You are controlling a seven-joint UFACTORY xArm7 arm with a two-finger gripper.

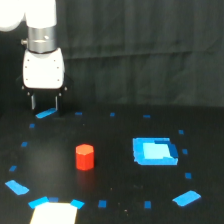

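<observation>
At the upper left my gripper [45, 102] points straight down, its two fingers apart. The space between them looks empty, so it appears open. A red block [85, 157] with angular sides sits on the dark table, to the right of the gripper and nearer the camera. Farther right lies a blue square [139, 152] with a pale middle [156, 151]; whether it is flat or has raised walls I cannot tell. The gripper is apart from both.
Small blue marks dot the black table. A larger blue strip lies at the right front, and another strip [17, 187] is at left. A pale object [53, 213] is cut off by the bottom edge. Black curtain hangs behind.
</observation>
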